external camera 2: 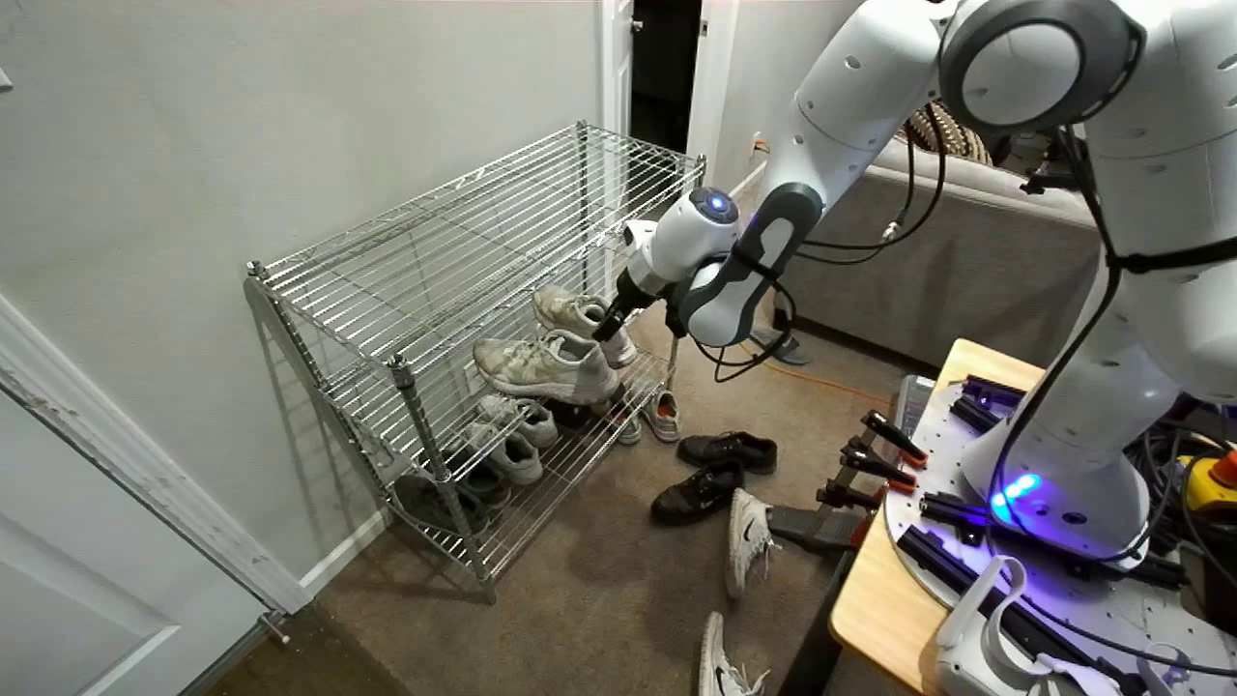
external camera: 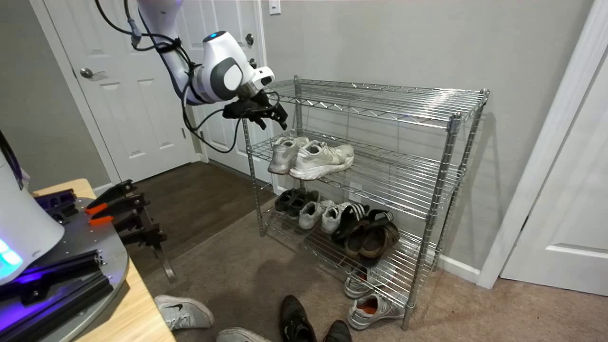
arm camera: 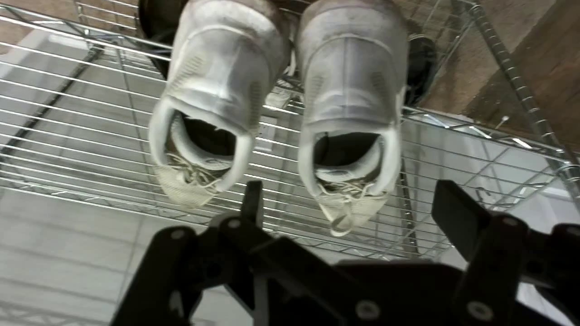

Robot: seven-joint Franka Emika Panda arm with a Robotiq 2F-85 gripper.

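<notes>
Two off-white sneakers stand side by side on the middle shelf of the wire rack [external camera: 399,166], heels toward the rack's front edge. In the wrist view, the left sneaker [arm camera: 217,70] and the right sneaker [arm camera: 353,70] show their heels and dark openings. My gripper is open, its black fingers [arm camera: 253,202] spread wide with nothing held between them. Exterior view 1 has the gripper [external camera: 274,122] above and slightly left of the pair, apart from them. From the other side, the gripper's tip [external camera 2: 609,323] overlaps the farther sneaker [external camera 2: 570,311], so the exact gap is unclear there.
Several shoes fill the bottom shelf, including sandals [external camera: 348,222]. Black shoes [external camera 2: 702,493] and white Nike sneakers [external camera 2: 748,539] lie on the floor before the rack. The top shelf [external camera 2: 464,244] is empty above the pair. The middle shelf has free room beside them.
</notes>
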